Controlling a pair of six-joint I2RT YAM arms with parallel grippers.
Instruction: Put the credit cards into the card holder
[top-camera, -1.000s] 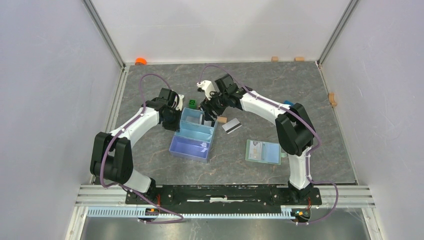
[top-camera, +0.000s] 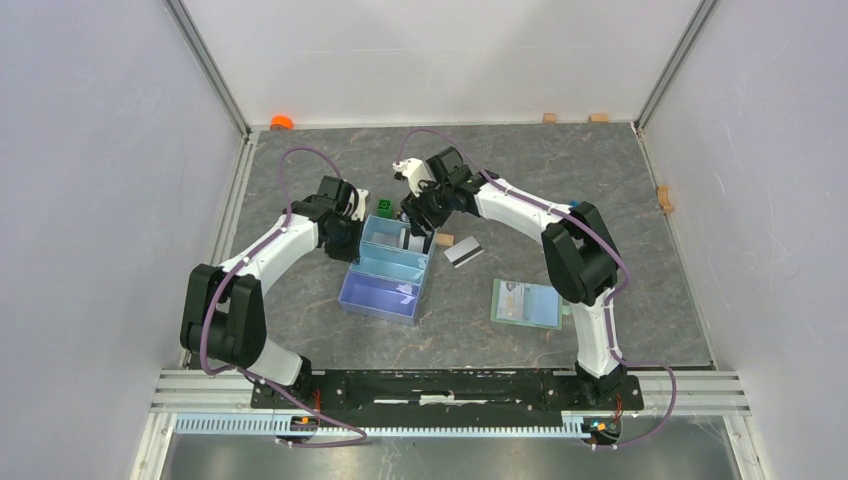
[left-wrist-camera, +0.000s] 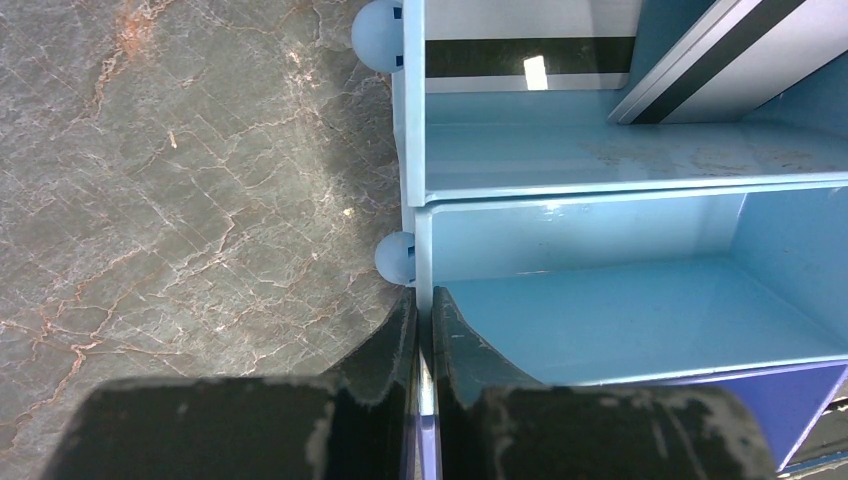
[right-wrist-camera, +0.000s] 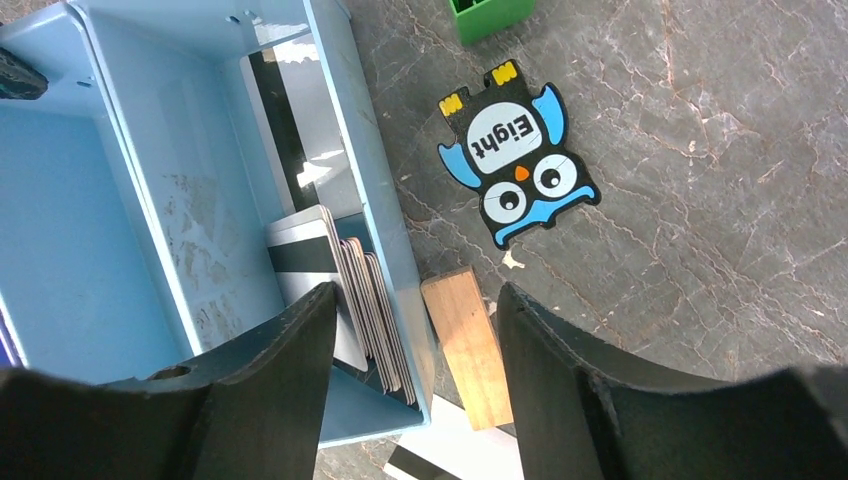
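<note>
The blue card holder (top-camera: 388, 264) stands left of the table's middle, its front compartment purple. My left gripper is shut on the holder's left side wall. In the right wrist view a stack of cards (right-wrist-camera: 375, 310) stands tilted in the back compartment at its right end. Another card (right-wrist-camera: 305, 120) lies in that compartment farther left. My right gripper stands open over the compartment's right end. Its left finger (right-wrist-camera: 318, 345) is at the cards, while the other is outside the holder's wall. One card (top-camera: 463, 251) lies on the table right of the holder.
A wooden block (right-wrist-camera: 468, 348) lies against the outside of the holder. Close by are an owl figure (right-wrist-camera: 520, 155) and a green box (top-camera: 385, 207). A green-edged picture frame (top-camera: 527, 304) lies farther right. The table's right part is mostly clear.
My right gripper has shifted slightly toward the back over the compartment's right end. The right arm's elbow has swung a little left. The left arm and the holder have stayed in place.
</note>
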